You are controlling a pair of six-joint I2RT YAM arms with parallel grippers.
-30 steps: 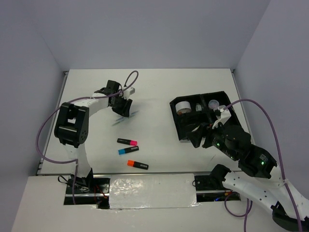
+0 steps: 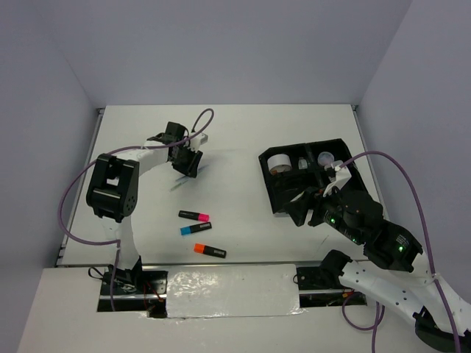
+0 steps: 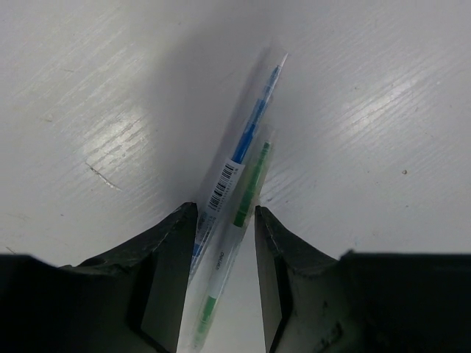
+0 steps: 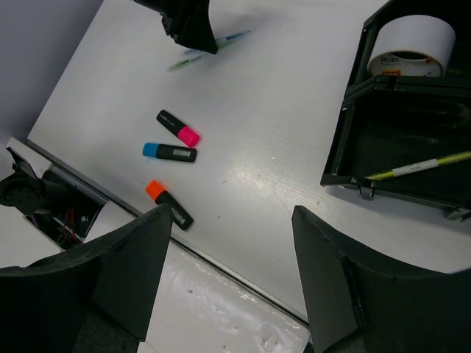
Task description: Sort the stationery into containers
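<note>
A blue pen [image 3: 250, 121] and a green pen [image 3: 250, 184] lie close together on the table, with my left gripper open just over them; its fingertips flank the pens. In the top view this gripper [image 2: 190, 169] is at the left of the table. Pink [image 2: 193, 215], blue [image 2: 196, 228] and orange [image 2: 210, 250] highlighters lie lower down. My right gripper is open and empty beside the black organizer [image 4: 338, 147], which holds a tape roll [image 4: 412, 40] and a yellow pen [image 4: 419, 165].
The table [image 2: 235, 132] is clear between the pens and the organizer. Grey walls rise at the back and sides. The right arm covers the front right corner of the table and part of the organizer.
My left arm has shifted very slightly to the right over the pens. The right arm and the loose highlighters look unchanged.
</note>
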